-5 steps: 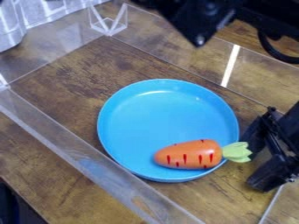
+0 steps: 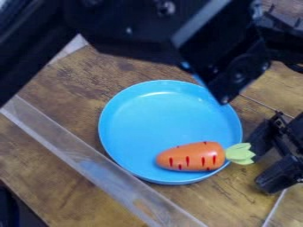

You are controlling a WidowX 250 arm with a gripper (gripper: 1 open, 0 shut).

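Observation:
A blue plate (image 2: 154, 119) rests on the wooden surface, and an orange toy carrot (image 2: 190, 158) with red marks and pale green leaves lies on its lower right, the leaves over the rim. The dark robot arm (image 2: 142, 27) fills the top of the camera view, above and behind the plate. Dark mechanical parts (image 2: 279, 155) at the right edge sit beside the carrot's leaves; I cannot tell whether these are my gripper's fingers or how they stand.
A clear plastic strip (image 2: 89, 164) runs diagonally along the lower left. Bare wood (image 2: 35, 168) shows left of the strip and around the plate.
The dark arm at the top has come lower in the view, covering more of the back of the surface. The plate and carrot are unmoved.

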